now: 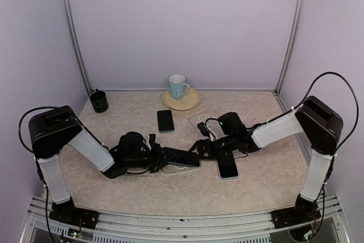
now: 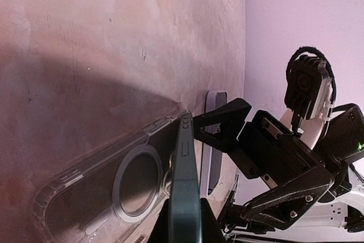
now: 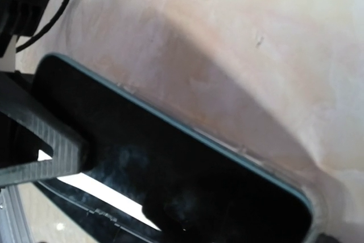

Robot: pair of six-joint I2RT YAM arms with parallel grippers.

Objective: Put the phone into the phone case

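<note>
A dark phone (image 1: 183,157) with a blue-grey edge is gripped at its left end by my left gripper (image 1: 163,156), which is shut on it. Seen edge-on in the left wrist view, the phone (image 2: 186,180) stands over the clear case (image 2: 68,183) with a white ring, its far end close to the case's end. Part of the clear rim shows beyond the phone's long edge (image 3: 170,119) in the right wrist view. Whether phone and case touch, I cannot tell. My right gripper (image 1: 197,152) is open at the phone's right end, its fingers (image 2: 224,113) spread.
Another phone (image 1: 227,166) lies partly under the right arm, and one more (image 1: 165,121) lies behind. A second clear case (image 1: 202,118) is at the back, near a plate (image 1: 192,102) with a blue mug (image 1: 177,86). The front table is clear.
</note>
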